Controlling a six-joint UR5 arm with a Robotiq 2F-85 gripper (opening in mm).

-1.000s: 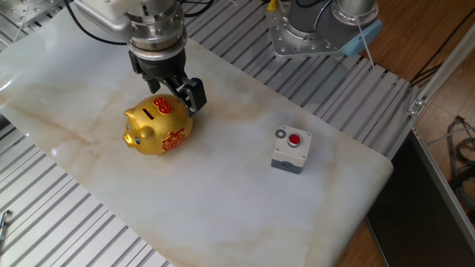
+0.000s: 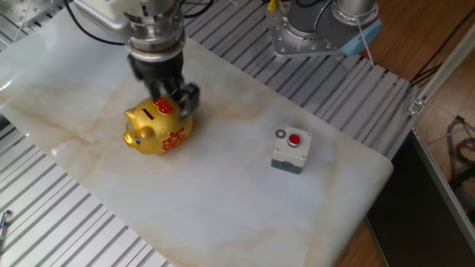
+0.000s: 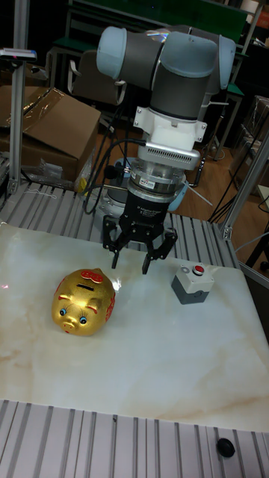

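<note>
A golden piggy bank (image 2: 159,127) with red markings and a slot on its back sits upright on the marbled tabletop (image 2: 223,215). In exterior view 3 the pig (image 3: 83,302) faces the camera. My gripper (image 3: 131,266) points down behind and to the right of it there, its fingers apart with a clear gap and nothing between them. Seen from exterior view 2, the gripper (image 2: 171,102) is blurred and overlaps the pig's rear; whether it touches cannot be told. A white-and-grey box (image 2: 291,150) with a red button (image 2: 295,139) stands apart from both.
Slatted metal decking (image 2: 44,208) borders the tabletop. A small black round object (image 3: 226,447) lies on the front slats. The tabletop between the pig and the button box is clear, as is the front area.
The gripper was sharp about a second ago; now its fingers are blurred. The pig and button box have not moved.
</note>
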